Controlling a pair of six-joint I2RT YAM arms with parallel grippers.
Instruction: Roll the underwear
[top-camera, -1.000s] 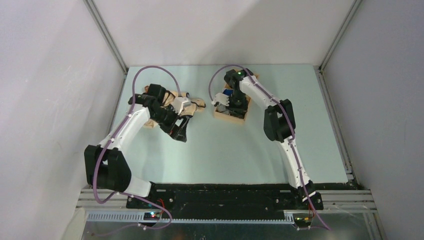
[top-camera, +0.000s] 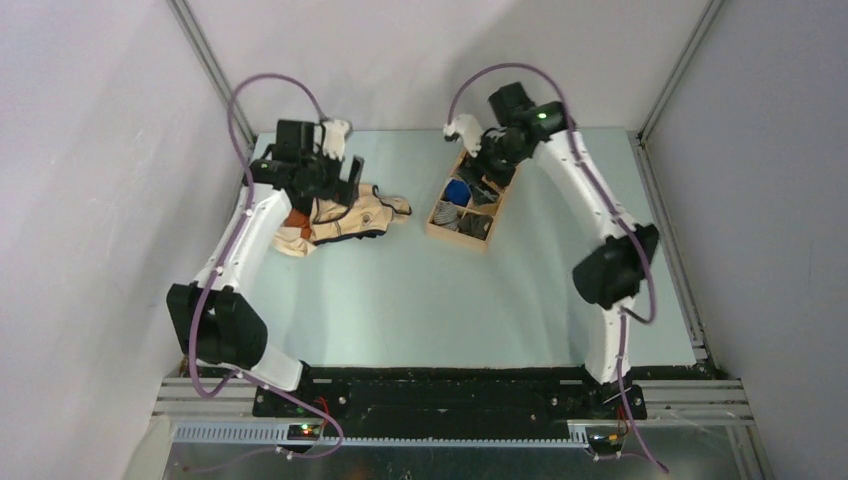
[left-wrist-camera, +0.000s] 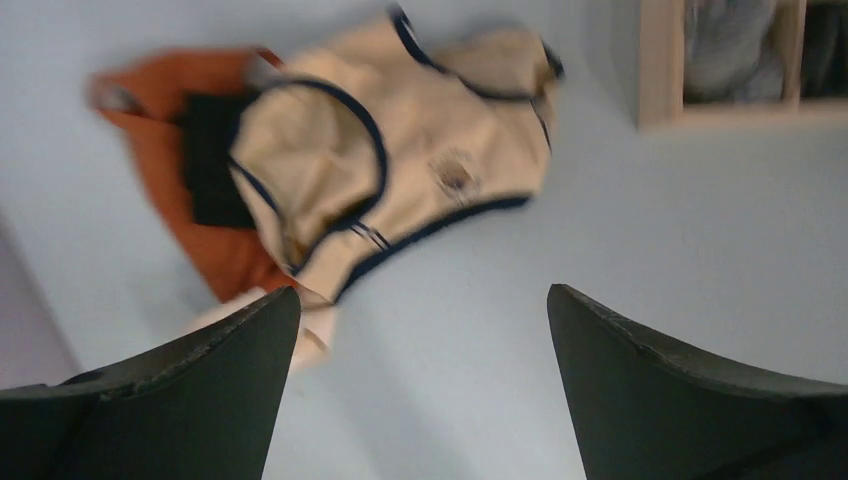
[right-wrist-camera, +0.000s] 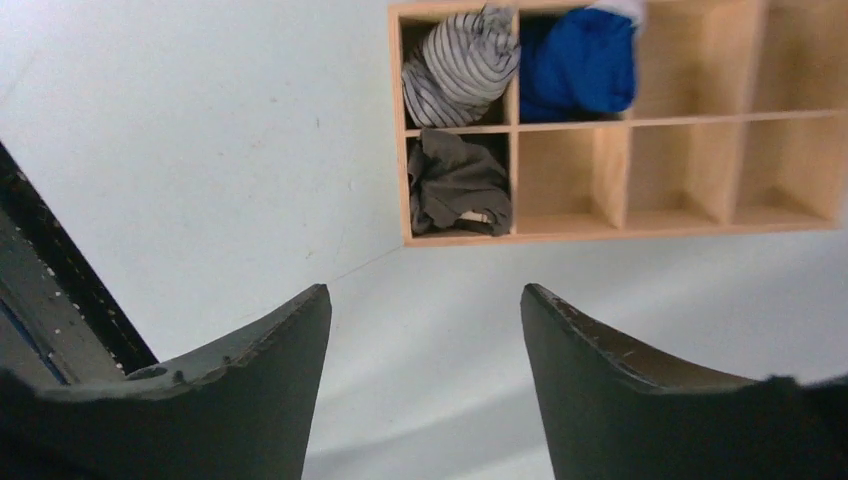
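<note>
My left gripper stands open above a pile of garments: beige ones with navy trim (left-wrist-camera: 420, 140) and a rust-orange one (left-wrist-camera: 175, 190) with a dark patch, all loose on the table. Over the wooden divided box (right-wrist-camera: 570, 235), my right gripper is raised, its fingers apart with nothing between them. The box holds striped grey cloth (right-wrist-camera: 455, 70), dark grey cloth (right-wrist-camera: 455, 185) and blue cloth (right-wrist-camera: 580, 65); several compartments are empty.
The pale table (top-camera: 420, 310) is clear in front of the pile and box and to the right. Walls stand at the back and both sides.
Both arms have moved: my left gripper toward the back, over the garment pile, my right up and away from the box's near compartments, uncovering their cloth in the top view.
</note>
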